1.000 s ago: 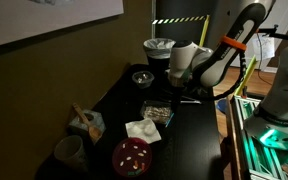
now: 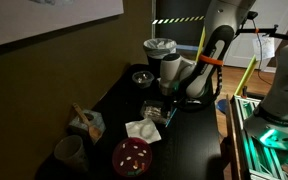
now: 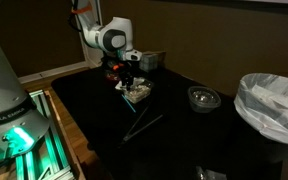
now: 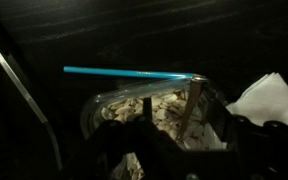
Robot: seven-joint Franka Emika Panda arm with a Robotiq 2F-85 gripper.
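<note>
A clear plastic container (image 4: 161, 101) holds many pale pieces. In the wrist view a brown, stick-like object (image 4: 191, 104) leans up out of it near its far edge. My dark gripper is over the container, its fingers part open, with pale pieces and the brown stick visible in the gap. Whether the fingers touch the stick I cannot tell. A blue pencil-like stick (image 4: 129, 72) lies along the container's far side. From outside, the gripper (image 3: 127, 76) is just above the container (image 3: 137, 90), its fingertips too dark to make out.
A white napkin (image 2: 141, 129) lies beside the container, and a dark red bowl (image 2: 132, 157) with pale bits is nearby. A clear bowl (image 3: 203, 98) and a white-lined bin (image 3: 271, 102) stand farther off. Long dark sticks (image 3: 142, 130) cross the otherwise open tabletop.
In exterior view 1 the arm's hand has shifted left and slightly down, and now leans over the container. The napkin and red bowl stay where they were.
</note>
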